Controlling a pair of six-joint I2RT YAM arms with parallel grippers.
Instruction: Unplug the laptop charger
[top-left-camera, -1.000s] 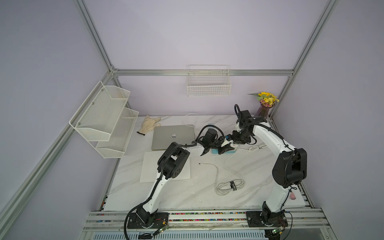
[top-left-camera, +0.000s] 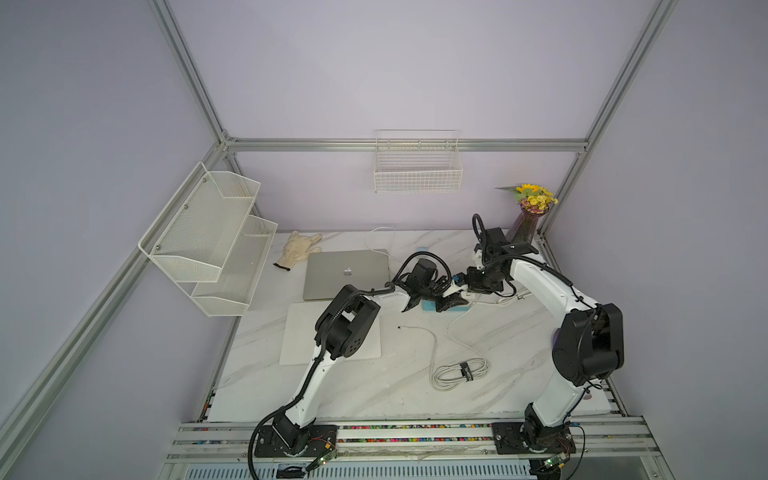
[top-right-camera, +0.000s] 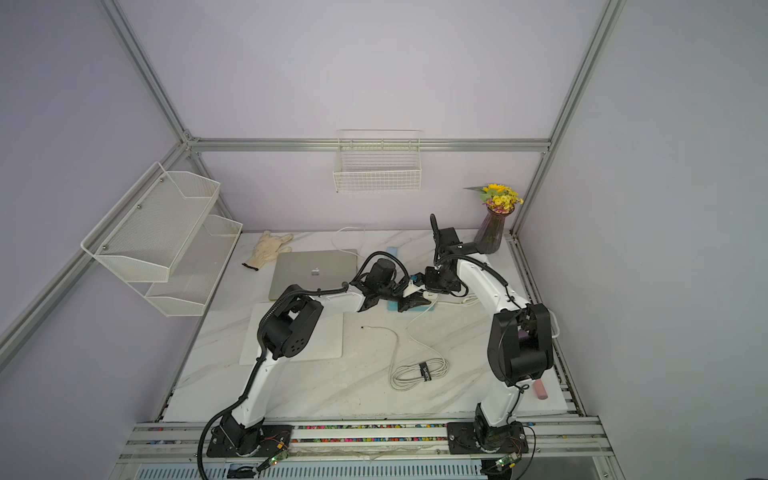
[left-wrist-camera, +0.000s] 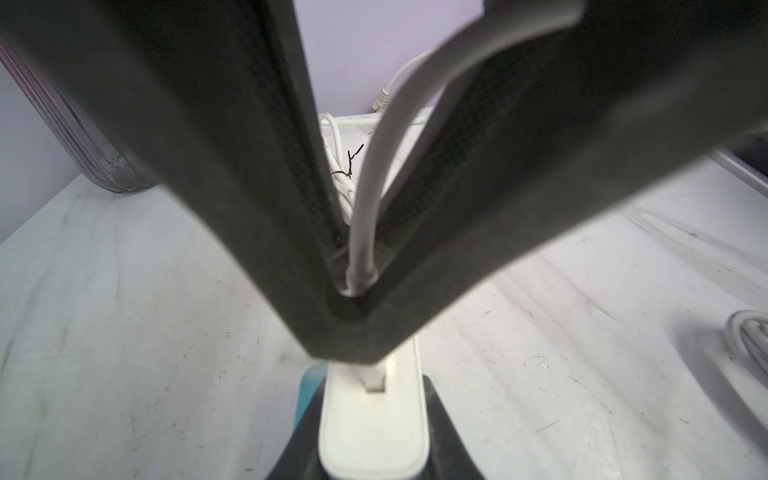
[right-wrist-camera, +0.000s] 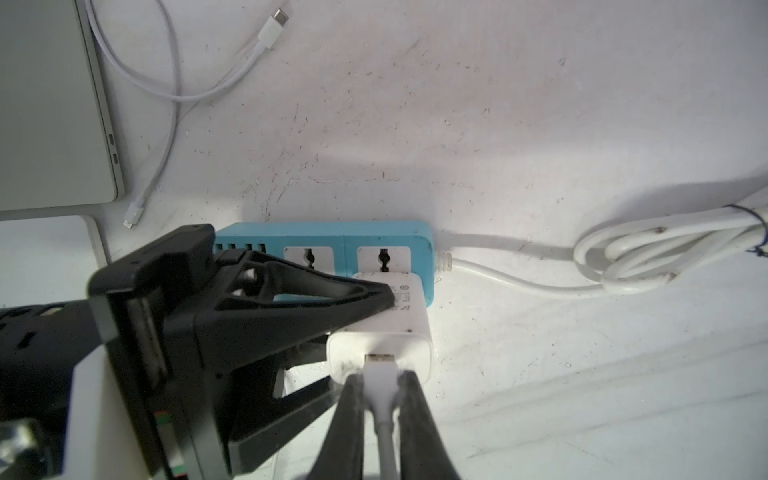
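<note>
The white charger block (right-wrist-camera: 380, 328) is held by my left gripper, with one black finger (right-wrist-camera: 360, 300) over its upper face and the other lower down. It overlaps the front of the blue power strip (right-wrist-camera: 392, 233); its prongs are hidden, so I cannot tell whether they sit in a socket. A white cable connector (right-wrist-camera: 381, 382) meets the block's near face. My right gripper has a finger on each side of that connector, very close; whether they press on it is unclear. In the left wrist view, the white cable (left-wrist-camera: 368, 216) passes between the right gripper's fingers.
A coiled white power cord (right-wrist-camera: 640, 248) lies right of the strip. The closed laptop (top-left-camera: 346, 272) rests at left, and a bundled cable (top-left-camera: 460, 372) lies in front. A flower vase (top-left-camera: 525, 225) stands behind the right arm. The front of the table has free room.
My right arm has shifted slightly right and forward over the last second, its gripper staying beside the left one. The left arm looks unchanged.
</note>
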